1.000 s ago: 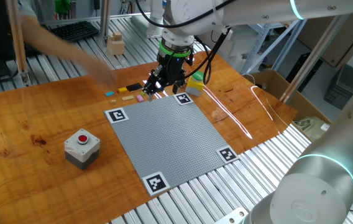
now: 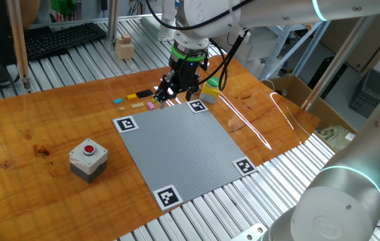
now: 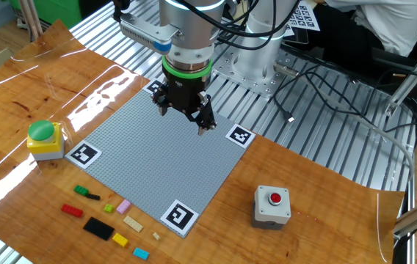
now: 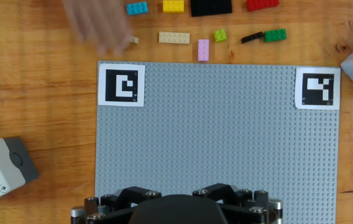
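Observation:
My gripper [image 3: 183, 122] hangs above the grey baseplate [image 3: 150, 147], its fingers spread wide with nothing between them. In the wrist view the fingers show at the bottom edge, far apart. Beyond the plate's edge lies a loose row of bricks: blue [image 4: 137, 8], yellow [image 4: 173, 6], black [image 4: 211, 7], red [image 4: 262, 4], beige [image 4: 174, 37], pink [image 4: 203, 50], lime [image 4: 220, 35] and dark green [image 4: 275, 35]. A thin black piece [image 4: 252, 37] touches or nearly touches the green one. The baseplate carries no bricks where it shows.
A blurred human hand [image 4: 99, 25] reaches over the bricks in the wrist view, partly covering a small beige piece [image 4: 134, 40]. A grey box with a red button [image 2: 88, 159] and a yellow box with a green button [image 3: 45, 139] flank the plate. Printed markers sit at its corners.
The robot arm and bricks look unmoved.

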